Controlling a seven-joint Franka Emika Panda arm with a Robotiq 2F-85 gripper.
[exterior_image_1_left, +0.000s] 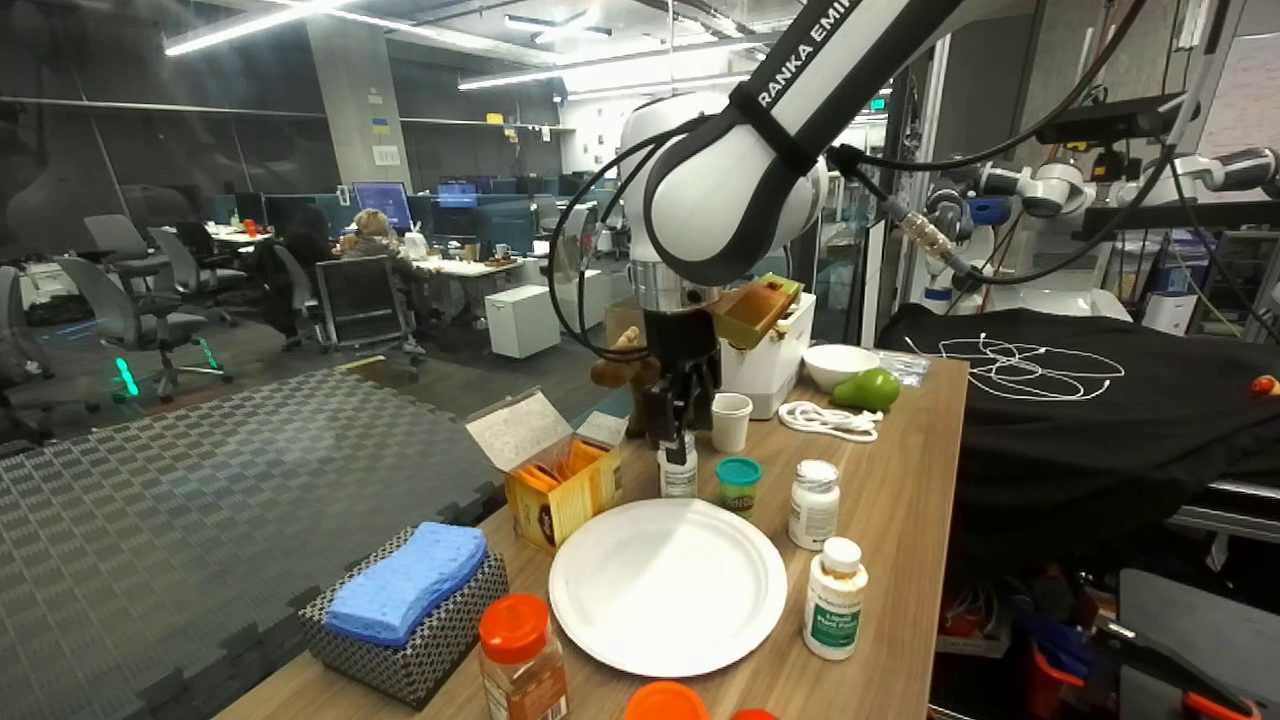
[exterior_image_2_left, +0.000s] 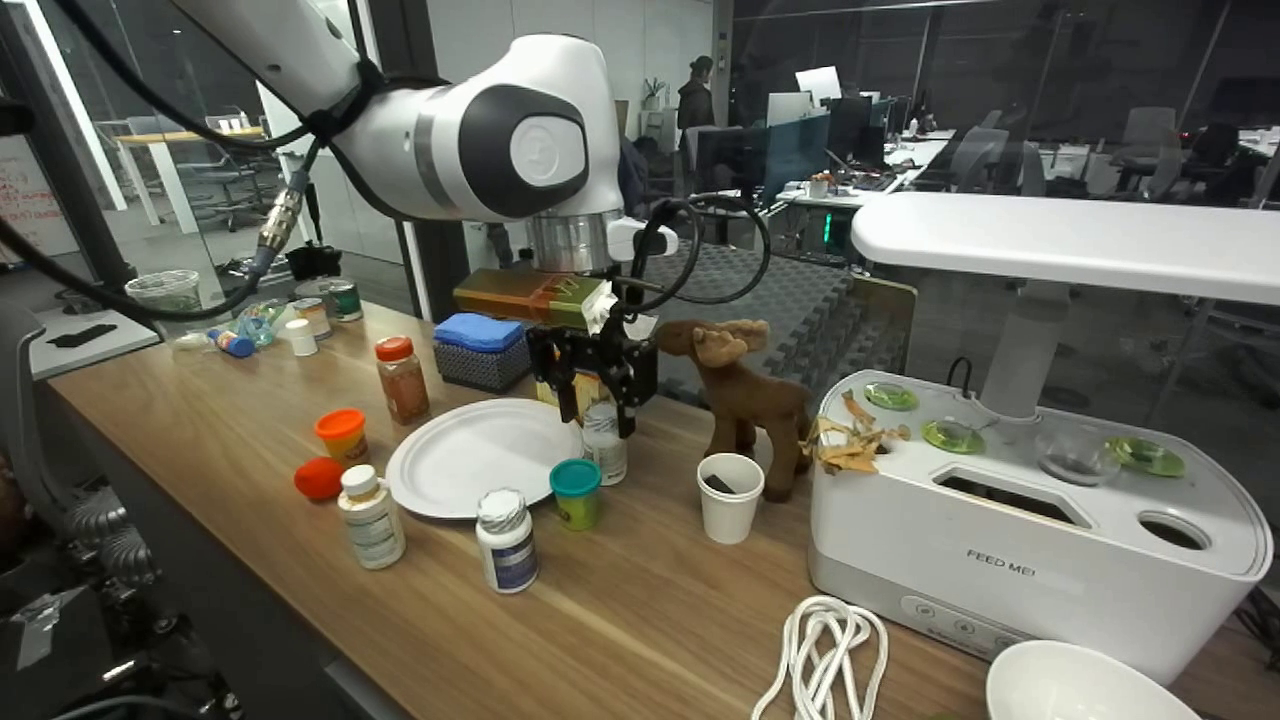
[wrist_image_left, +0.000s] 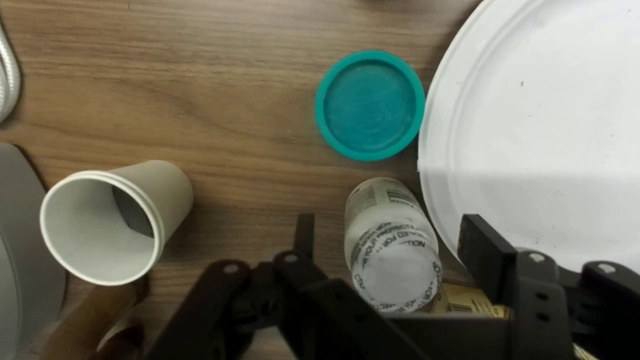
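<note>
My gripper is open, its black fingers (wrist_image_left: 480, 243) standing on either side of a small white pill bottle (wrist_image_left: 393, 264). In the wrist view a gap shows between the bottle and each finger. The bottle is upright on the wooden table, close to the rim of a white plate (wrist_image_left: 441, 144). Exterior view 2 has the gripper (exterior_image_2_left: 596, 420) around the upper part of this bottle (exterior_image_2_left: 606, 456). A teal-lidded tub (wrist_image_left: 370, 105) stands beside bottle and plate.
A white paper cup (exterior_image_2_left: 729, 510) and a brown toy moose (exterior_image_2_left: 762, 402) are near the gripper. An open yellow box (exterior_image_1_left: 570, 492) sits behind the plate. Two more white bottles, one (exterior_image_1_left: 815, 506) near the tub and another (exterior_image_1_left: 835, 600), occupy the table's open side.
</note>
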